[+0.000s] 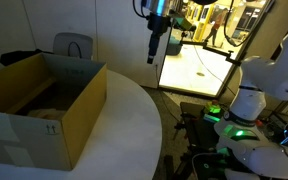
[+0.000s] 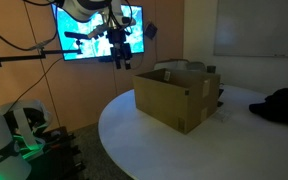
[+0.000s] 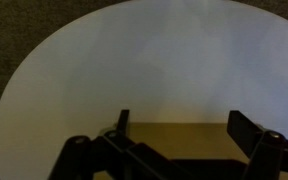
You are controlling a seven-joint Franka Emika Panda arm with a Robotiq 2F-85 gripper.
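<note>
A large open-topped cardboard box (image 1: 77, 110) stands on the white table (image 1: 125, 139). Some brownish stuff shows low inside it in exterior view 1, too dim to name. High above the table and off to one side of the box, my gripper (image 1: 164, 57) points downward. In exterior view 2 the gripper (image 2: 124, 66) hangs left of the box (image 2: 167, 105), well clear of its rim. From the wrist, the open gripper has its two dark fingers wide apart with nothing between them. A strip of brown cardboard (image 3: 184, 138) lies below, past the fingertips.
Bare white tabletop (image 2: 144, 150) spreads out around the box. A dark bundle (image 2: 281, 105) lies on the table's far right in exterior view 2. A grey chair (image 1: 73, 45) stands behind the table. Dark floor shows past the rounded edge.
</note>
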